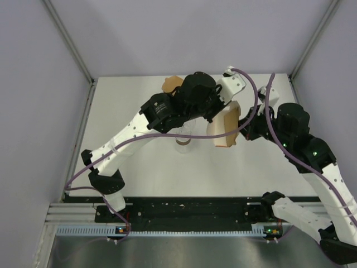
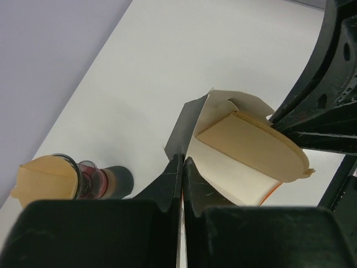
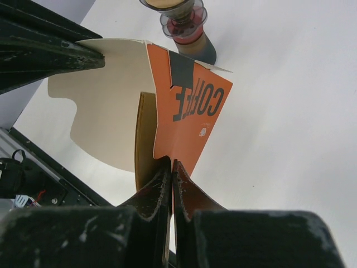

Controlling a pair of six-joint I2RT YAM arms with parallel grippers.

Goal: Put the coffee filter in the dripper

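The opened coffee filter pack [image 1: 223, 131], orange with COFFEE lettering outside and tan filters [image 2: 251, 145] inside, hangs between the two grippers. My left gripper is shut at the pack's white flap; whether anything thin is between its tips I cannot tell. My right gripper is shut at the orange and tan edge of the pack [image 3: 192, 111]; what sits between its tips is unclear. The dripper, with a tan filter [image 2: 47, 178] visible at its top, stands on the table at the back, partly hidden by my left arm in the top view.
A clear container [image 1: 183, 144] stands mid-table, partly under the left arm. The white table [image 1: 117, 95] is clear at the left and back right, with walls on both sides and a dark rail along the front.
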